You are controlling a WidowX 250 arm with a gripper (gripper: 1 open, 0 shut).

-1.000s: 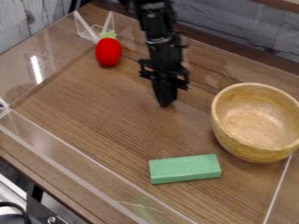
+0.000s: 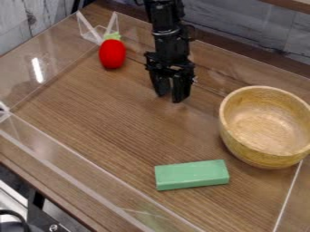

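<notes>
The black robot arm comes down from the top middle to my gripper (image 2: 169, 83), which is low over the middle of the wooden table, left of the yellow bowl. Its fingers are dark and blurred against the wood, so their opening is hard to make out, and nothing is clearly seen between them.
A red tomato-like object (image 2: 111, 54) lies at the upper left. The yellow bowl (image 2: 262, 109) sits at the right, and a green block (image 2: 191, 175) lies near the front. The wooden table (image 2: 97, 136) is clear at left and centre.
The gripper, compared with a second ago, sits a little higher in the view. The objects on the table have not moved.
</notes>
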